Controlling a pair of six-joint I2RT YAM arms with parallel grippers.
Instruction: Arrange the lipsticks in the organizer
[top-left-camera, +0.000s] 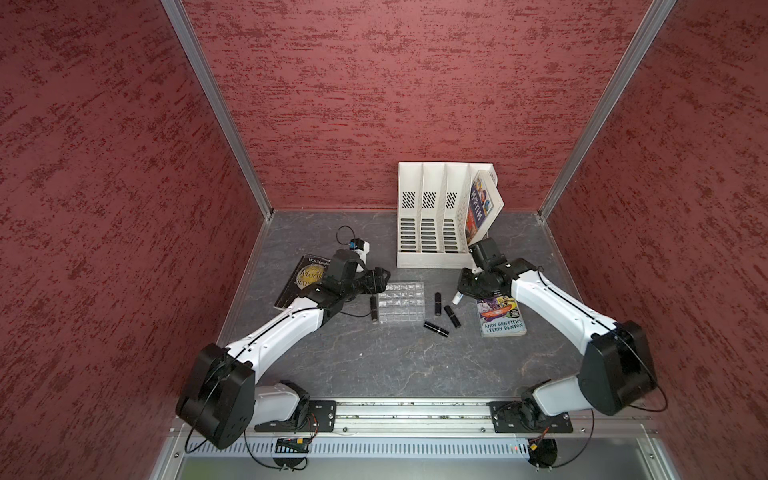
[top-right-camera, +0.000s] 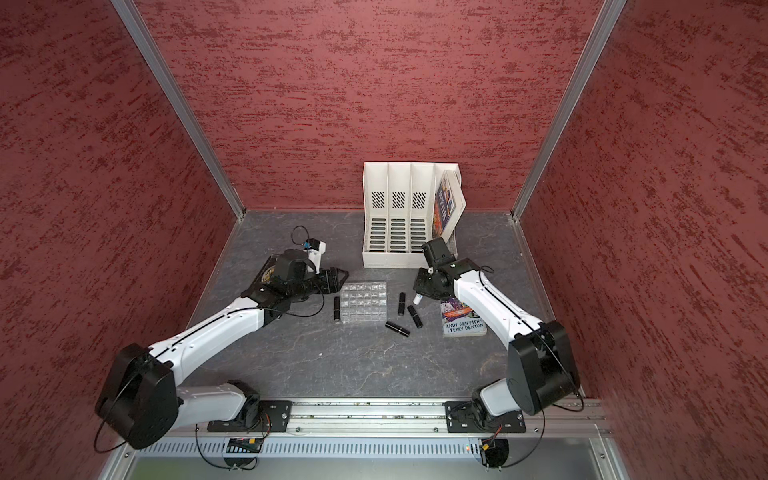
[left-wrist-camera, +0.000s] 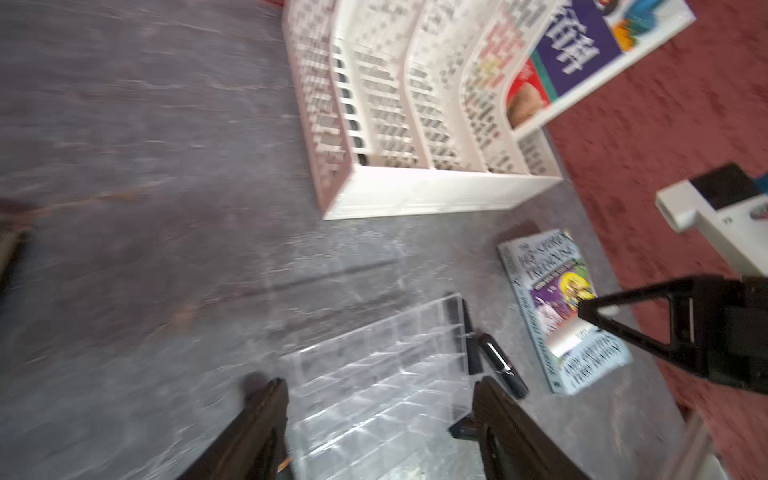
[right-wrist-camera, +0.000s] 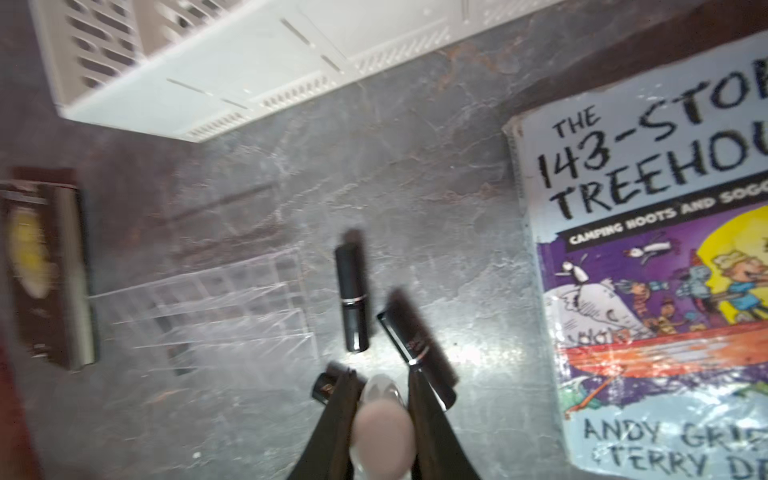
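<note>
The clear plastic organizer (top-left-camera: 401, 302) lies mid-table, its compartments looking empty. To its right are three black lipsticks: one upright in the picture (right-wrist-camera: 352, 296), one slanted (right-wrist-camera: 417, 348), and a third (top-left-camera: 436, 329) nearer the front. Another black lipstick (top-left-camera: 373, 309) lies along the organizer's left side. My right gripper is shut on a white lipstick with a pinkish end (right-wrist-camera: 382, 440), held above the table right of the black ones. Over the organizer's back left corner, my left gripper stands part open, with nothing between its fingers.
Behind the organizer stands a white file rack (top-left-camera: 432, 260) with a book (top-left-camera: 480, 209) leaning in its right slot. A treehouse book (top-left-camera: 502, 320) lies under the right arm, and a dark book (top-left-camera: 302, 280) at left. The front table is clear.
</note>
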